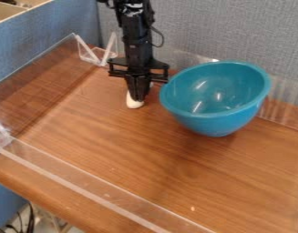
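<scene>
A black gripper (138,89) points down at the back middle of the wooden table (127,164), over a small white elongated object (134,101). Its fingertips are low, at or right by that object; whether anything is between them I cannot make out. A large blue bowl (214,100) stands just to the right of the gripper, very close to it.
A clear plastic edge runs along the table's near left and back. A clear plastic bracket (93,53) stands at the back left, beside a blue-grey padded wall (29,55). The front and left of the table are clear.
</scene>
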